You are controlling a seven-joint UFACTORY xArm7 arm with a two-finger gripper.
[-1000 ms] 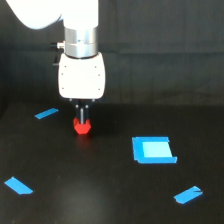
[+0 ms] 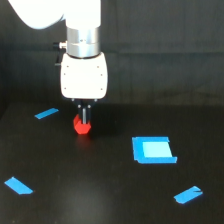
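A small red object (image 2: pixel 82 129) sits on the black table, left of the middle. My gripper (image 2: pixel 84 120) points straight down right over it, below the white arm's hand. The fingers' dark lower ends overlap the upper part of the red object in this view. Only a narrow gap shows between them, and I cannot tell whether they touch or grip the object. Part of its top is hidden behind the fingers.
A pale square (image 2: pixel 157 149) framed by blue tape (image 2: pixel 139 151) lies to the right. Separate blue tape strips mark the back left, front left (image 2: pixel 18 186) and front right (image 2: pixel 188 195). The table between is clear, with a dark curtain (image 2: pixel 160 60) behind.
The gripper has shifted slightly to the right and its fingers overlap the red object a little differently. The red object stays in about the same place.
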